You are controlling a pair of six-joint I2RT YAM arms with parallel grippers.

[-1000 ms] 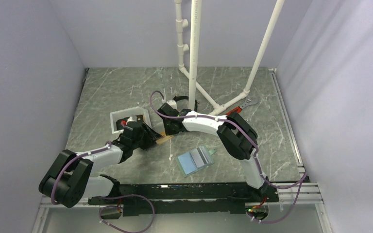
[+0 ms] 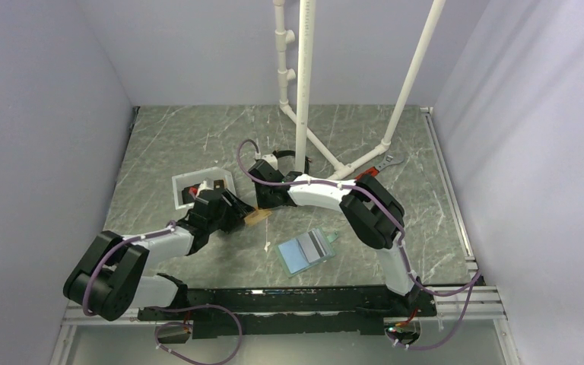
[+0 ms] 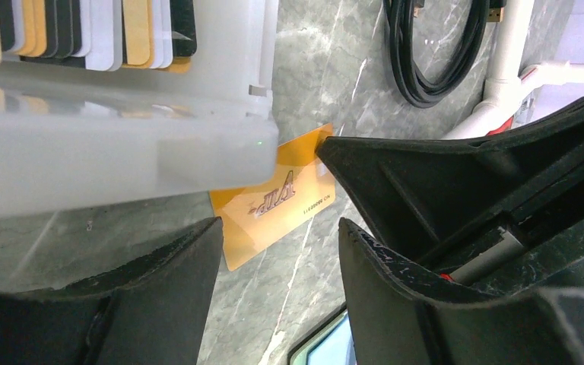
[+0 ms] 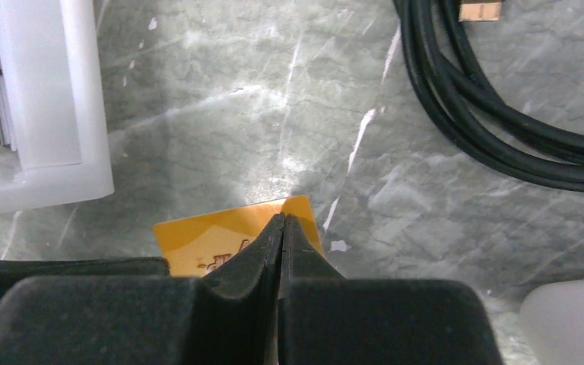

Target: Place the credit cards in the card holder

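A yellow-orange card [image 3: 285, 199] lies past the corner of the white bin, low over the table; in the top view the card [image 2: 258, 217] shows between the two grippers. My left gripper is open, its fingers spread either side of the card's near end. From the right, my right gripper reaches in shut, its tips at the card's far corner; whether they pinch it I cannot tell. The open card holder [image 2: 305, 252], green-edged with blue and grey panels, lies at front centre. Several other cards [image 3: 105, 34] stand in the white bin [image 3: 220, 65].
A coiled black cable [image 4: 494, 114] lies behind the right gripper. White pipes [image 2: 327, 152] stand at the back, with a red-handled wrench [image 2: 380, 166] beside them. The table right of the card holder is clear.
The left arm has shifted slightly, ending a little to the right. The right gripper has moved only a little.
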